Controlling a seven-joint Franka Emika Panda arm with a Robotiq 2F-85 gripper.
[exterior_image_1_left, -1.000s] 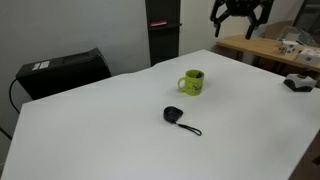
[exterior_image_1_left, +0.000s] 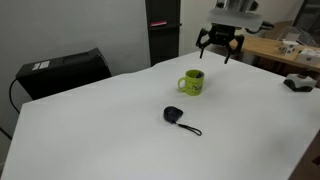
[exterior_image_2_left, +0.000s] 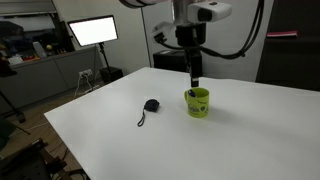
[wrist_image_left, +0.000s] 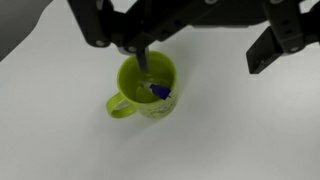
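Note:
A lime-green mug (exterior_image_1_left: 191, 86) stands upright on the white table, with its handle to the left in exterior view 1. Inside it, the wrist view shows a small item with a dark blue part (wrist_image_left: 160, 91); its other end looks pale or clear. My gripper (exterior_image_1_left: 214, 53) is open above the table near the mug, with nothing between its fingers. One finger (wrist_image_left: 142, 61) overlaps the mug's rim in the wrist view, while the other lies well off to the right. A black round object with a strap (exterior_image_1_left: 173, 114) lies in front of the mug.
At the table's back left sits a black case (exterior_image_1_left: 62, 73). A grey-white device (exterior_image_1_left: 299, 83) is at the right, beside a wooden surface (exterior_image_1_left: 262, 47). Much of the white tabletop (exterior_image_1_left: 95, 125) is bare.
My gripper has come down and to the left in exterior view 1, closer to the mug. The mug and the black strapped object have stayed put.

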